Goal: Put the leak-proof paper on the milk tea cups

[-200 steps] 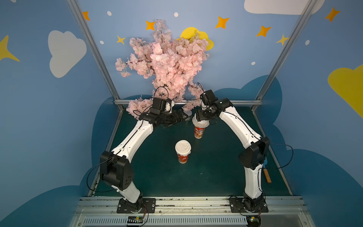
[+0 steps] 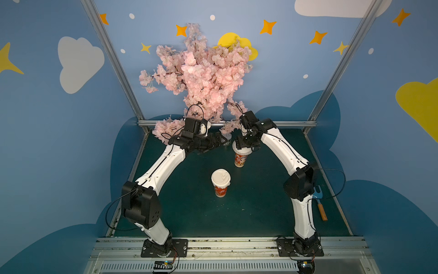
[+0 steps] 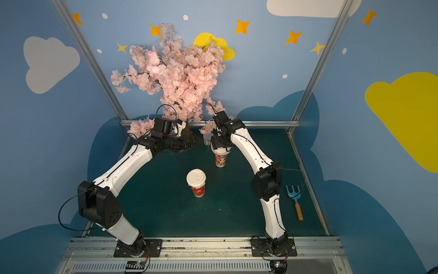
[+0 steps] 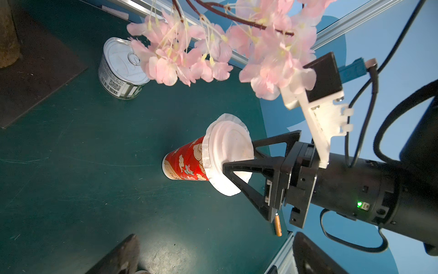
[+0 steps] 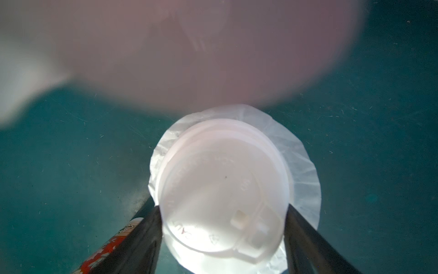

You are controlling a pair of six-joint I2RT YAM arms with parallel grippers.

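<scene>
The far red milk tea cup point(image 4: 187, 159) stands upright, its white lid point(image 4: 235, 143) on top and a ruffled ring of white paper point(image 4: 228, 119) around the rim. My right gripper is open over that lid, its fingertips on opposite sides; the right wrist view shows the paper point(image 5: 303, 180) sticking out past the lid. The nearer cup point(image 2: 220, 191) is upright too, topped with a white lid point(image 2: 221, 176) and white edging that may be paper. Left of the far cup, my left gripper point(image 2: 224, 138) stands open and empty.
A metal can point(image 4: 121, 68) stands behind the far cup, below pink blossoms point(image 2: 205, 82) that hang near both arms. A blue fork with a wooden handle point(image 2: 322, 212) lies at the right edge. The front table is clear.
My right arm has shifted slightly left, its gripper coming a little lower over the far cup. The left arm and both cups look unmoved.
</scene>
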